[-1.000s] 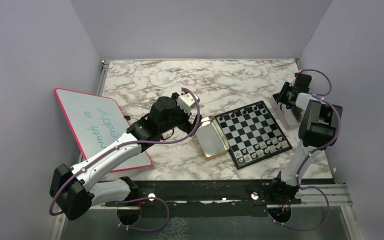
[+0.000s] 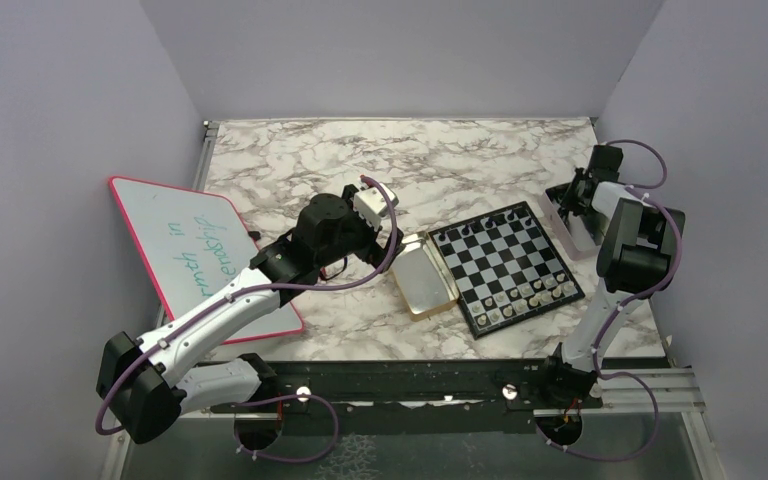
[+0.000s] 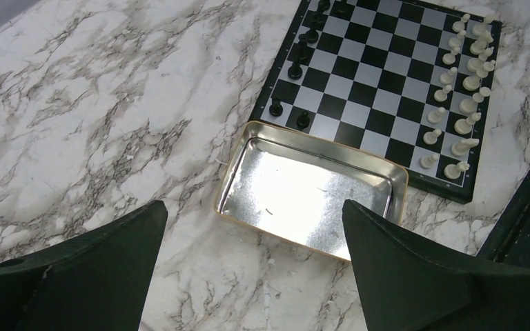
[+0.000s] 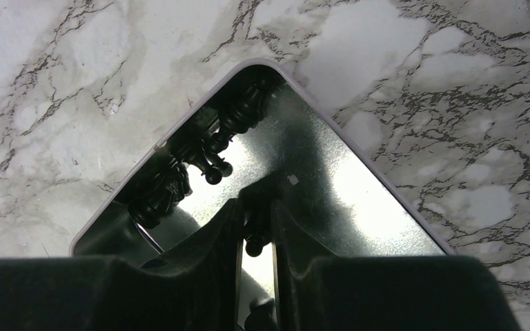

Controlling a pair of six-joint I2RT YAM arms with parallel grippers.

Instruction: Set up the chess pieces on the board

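The chessboard (image 2: 505, 262) carries a full-looking double line of white pieces (image 3: 469, 103) along one side and several black pieces (image 3: 295, 70) along the opposite one. Wide open and empty, my left gripper hangs over the marble near the metal tray. Inside the pale-rimmed box at the right, my right gripper has its fingers close together around a black piece (image 4: 254, 246); whether they clamp it cannot be told. More black pieces (image 4: 245, 114) lie tumbled along the box's wall, and another dark one (image 4: 260, 317) shows low between the fingers.
An empty metal tray (image 3: 283, 186) touches the board's edge. The pale-rimmed box (image 4: 359, 155) stands by the right wall, apart from the board. A whiteboard with writing (image 2: 185, 250) leans at the left. The marble table's far side is bare.
My right gripper has shifted slightly within the box, and its fingers look closer together. The left arm and the pieces on the board look the same.
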